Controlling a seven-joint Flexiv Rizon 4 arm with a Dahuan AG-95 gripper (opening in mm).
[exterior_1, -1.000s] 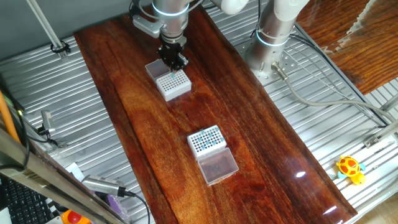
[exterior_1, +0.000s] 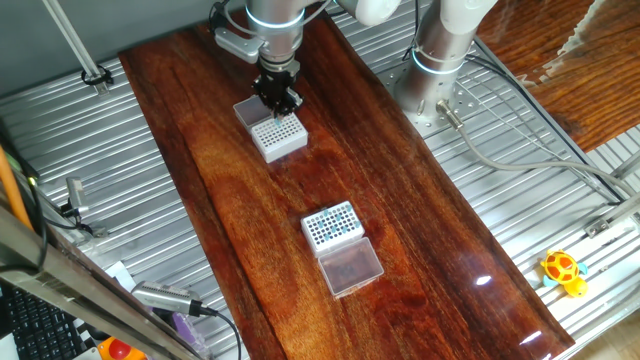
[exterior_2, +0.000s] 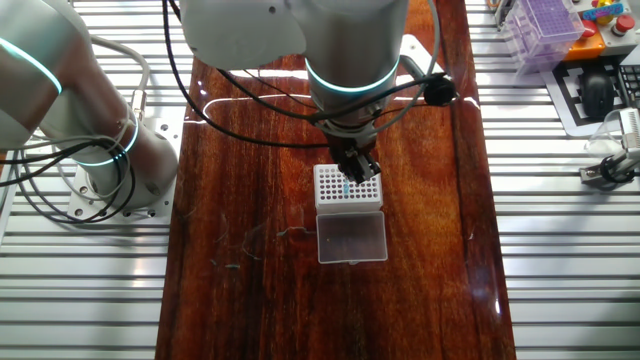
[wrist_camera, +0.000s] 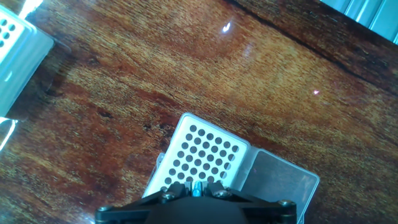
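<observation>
My gripper (exterior_1: 280, 110) is low over a white rack (exterior_1: 281, 141) full of round holes, at the far end of the wooden table. In the wrist view the black fingers close around a small teal tip (wrist_camera: 197, 189), held above the rack's near rows. Exterior view 2 shows that blue-teal tip (exterior_2: 346, 188) upright against the rack top (exterior_2: 333, 183); whether its lower end is inside a hole cannot be told. Closer to the camera in exterior view 1 stands a second white rack (exterior_1: 333, 227), with teal pieces in several of its holes.
Each rack has an open clear lid, one (exterior_2: 352, 238) beside the rack under me and one (exterior_1: 351, 267) by the second rack. Bare table (exterior_1: 420, 270) lies around them. A toy turtle (exterior_1: 563, 270) sits off the table on the slatted metal surface.
</observation>
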